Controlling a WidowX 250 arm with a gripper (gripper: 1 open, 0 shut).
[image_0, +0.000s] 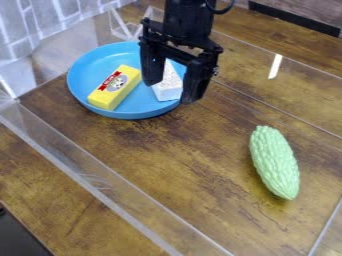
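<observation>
My black gripper (175, 78) hangs open over the right side of a blue plate (91, 68), its fingers either side of a small white object (166, 90) on the plate, partly hidden by the gripper. A yellow box with a printed label (111, 95) lies on the plate's left part. A green bumpy vegetable, like a bitter melon (274, 162), lies apart on the wooden table at the right.
The wooden table (147, 180) is clear in the front and middle. A clear plastic edge runs along the left side of the view, and a short white strip lies at the upper right.
</observation>
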